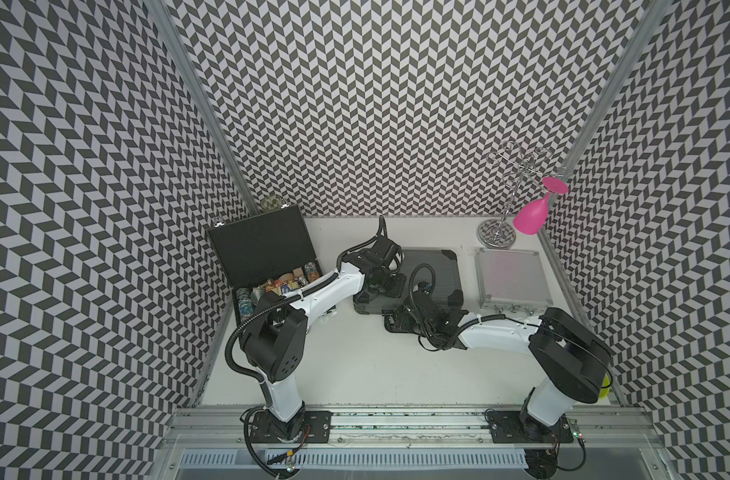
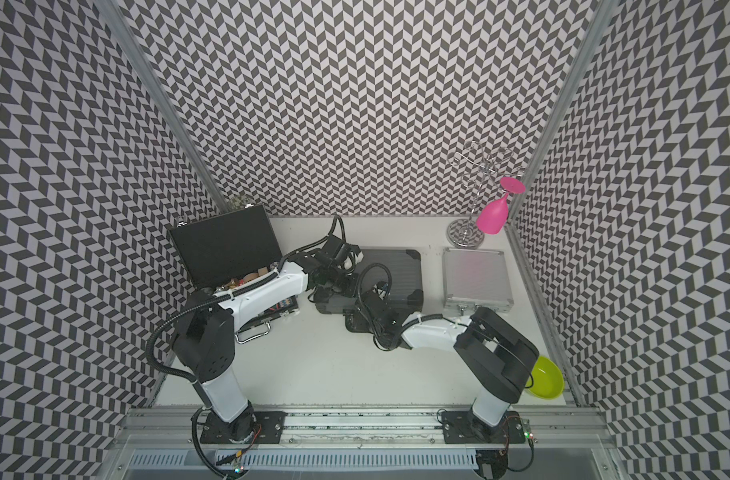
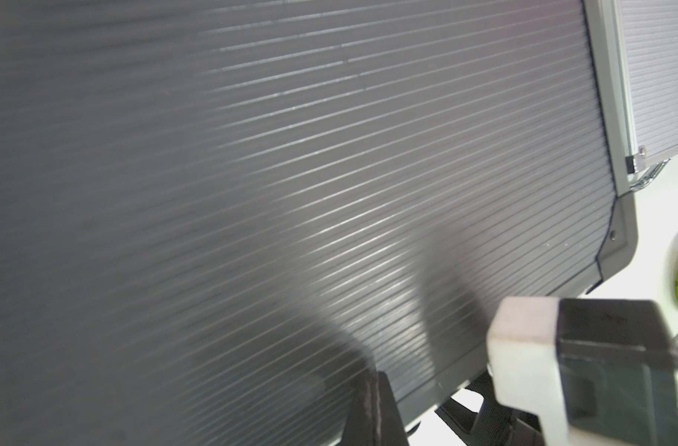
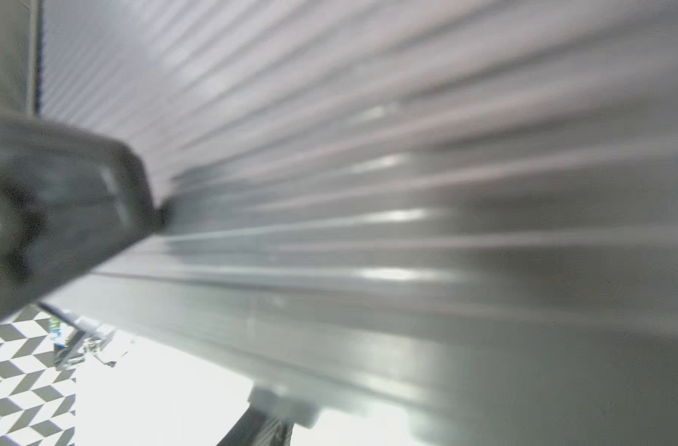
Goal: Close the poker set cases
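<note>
A closed dark grey case (image 1: pixel 429 272) lies mid-table. My left gripper is shut low over its ribbed lid, nothing visible between its fingers. My right gripper (image 1: pixel 401 320) is at that case's front edge; the detail of its jaw is hard to see, with a blurred finger (image 4: pixel 71 208) against ribbed metal in the right wrist view. A black case (image 1: pixel 261 244) with chips and cards stands open at the left, lid raised. A silver case (image 1: pixel 513 276) lies closed at the right.
A chrome stand (image 1: pixel 497 232) holding a pink goblet (image 1: pixel 533 214) is at the back right. A yellow-green bowl (image 2: pixel 547 378) sits at the front right. The front middle of the table is clear.
</note>
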